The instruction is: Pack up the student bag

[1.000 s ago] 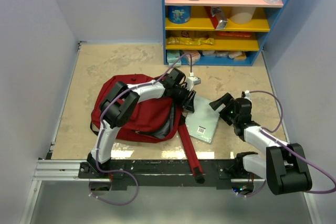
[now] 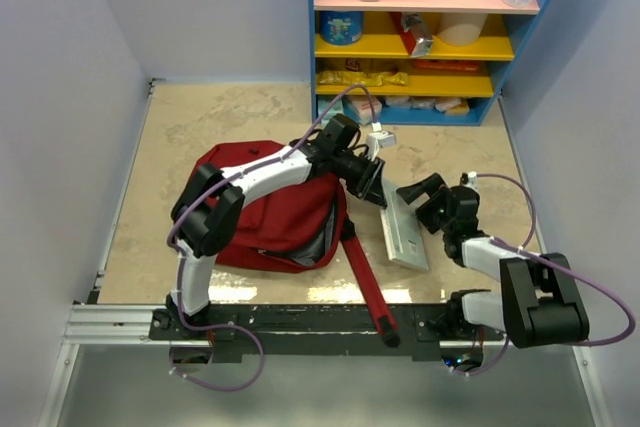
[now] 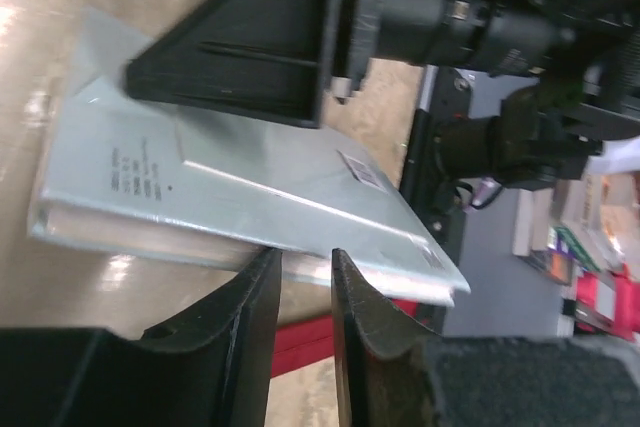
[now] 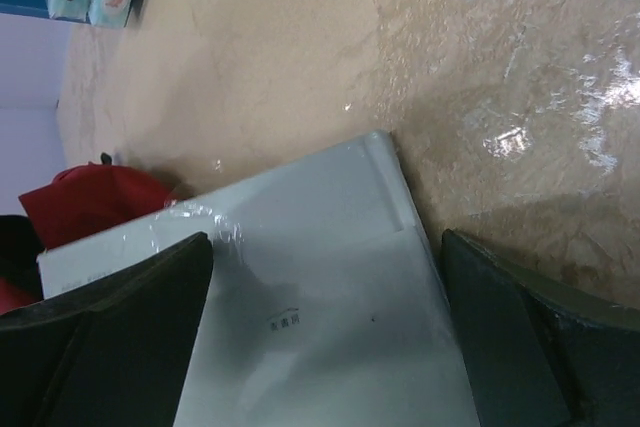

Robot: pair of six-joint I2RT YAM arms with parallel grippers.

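Note:
A pale grey-white book (image 2: 403, 237) stands tilted on the floor right of the red bag (image 2: 285, 212), its left side raised. My left gripper is shut, its fingertips against the raised edge of the book (image 3: 250, 172). In the right wrist view, the end of the book (image 4: 330, 287) lies between the widely spread fingers of my right gripper, which is open. From above, this right gripper (image 2: 414, 205) is at the book's right side. My left arm covers part of the bag, which lies flat.
A red strap (image 2: 367, 282) runs from the bag to the front edge, close to the book. The stocked shelf unit (image 2: 490, 47) stands at the back. Floor (image 2: 440, 152) is bare behind the book.
The left gripper has moved slightly right and lifted the book's left side, so the flat book is now tilted. The strap's end has shifted a little right. The right arm has moved only slightly.

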